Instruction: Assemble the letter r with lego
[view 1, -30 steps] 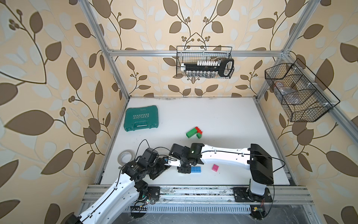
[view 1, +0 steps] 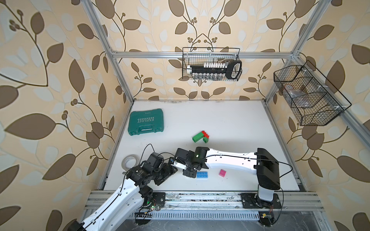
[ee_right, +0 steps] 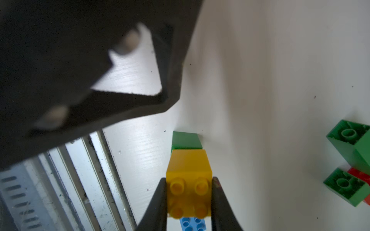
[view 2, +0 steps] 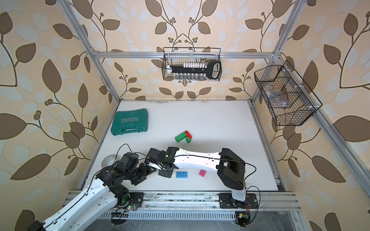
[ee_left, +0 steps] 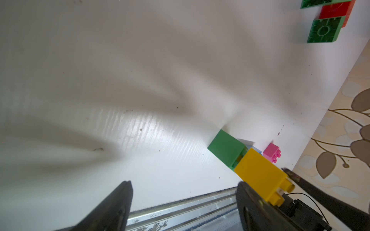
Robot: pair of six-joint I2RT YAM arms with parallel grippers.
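My right gripper is shut on a yellow brick [ee_right: 188, 163], studs toward it, with a green brick [ee_right: 185, 139] beyond its other end. My left gripper is part open, nothing between its fingers; the yellow brick [ee_left: 259, 171] and green brick [ee_left: 225, 148] are just off to its right. A blue brick [view 1: 202, 174] and a pink brick [view 1: 222, 173] lie near the front. Green bricks [view 2: 181, 137] with red ones [view 2: 188, 134] lie mid-table. Whether the yellow and green bricks are joined, I cannot tell.
A teal case [view 1: 145, 121] lies at back left, and a tape roll [view 1: 129, 162] at left. Both arms crowd the front centre. The table's back and right are otherwise clear. Wire baskets [view 1: 310, 96] hang on the frame.
The right arm has shifted slightly left toward the left gripper. The left arm and the bricks on the table look unchanged.
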